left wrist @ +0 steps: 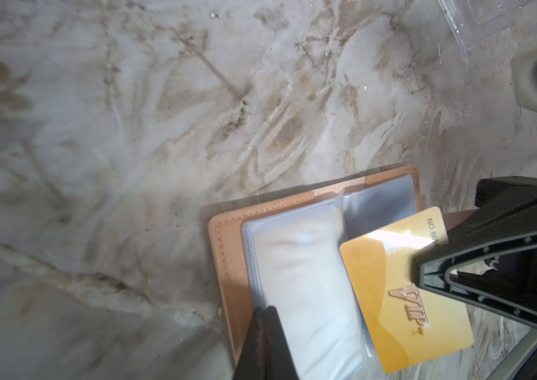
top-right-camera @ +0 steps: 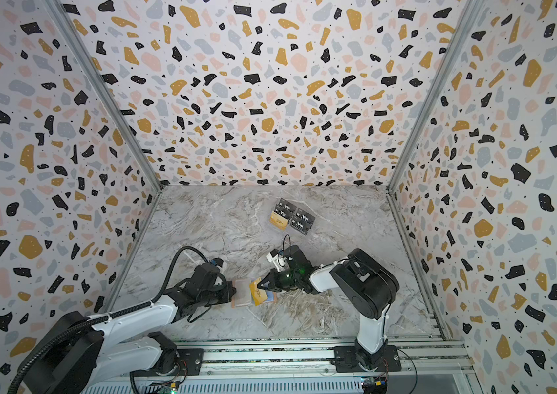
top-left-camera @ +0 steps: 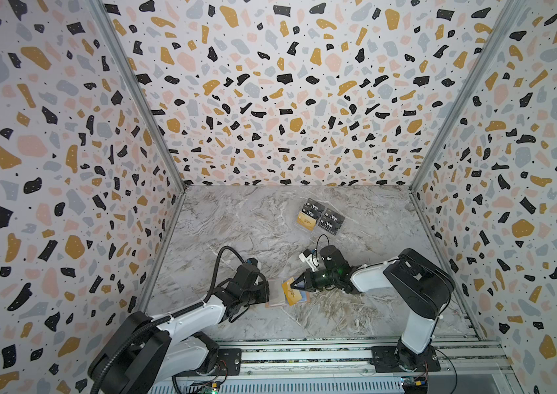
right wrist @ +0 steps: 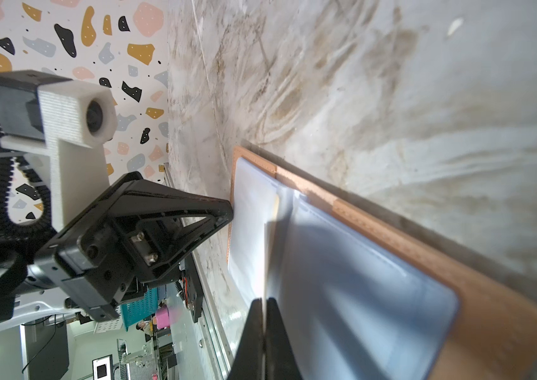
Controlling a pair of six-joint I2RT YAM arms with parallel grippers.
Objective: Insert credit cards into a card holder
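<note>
The open card holder (left wrist: 224, 253), brown with clear-white pockets, lies flat on the marble table. My right gripper (top-left-camera: 296, 285) is shut on a gold VIP card (left wrist: 401, 323). That card is tilted above the holder's right half, its left edge near the centre fold in the left wrist view; in the right wrist view it shows nearly edge-on. Whether its edge is inside a pocket I cannot tell. At the holder's left border my left gripper is shut; whether it pinches the cover there is unclear.
A clear tray with black VIP cards (top-left-camera: 332, 222) and a gold card (top-left-camera: 306, 220) lies farther back on the table. Bare marble surrounds the holder on its far side. Both grippers are close together over the holder.
</note>
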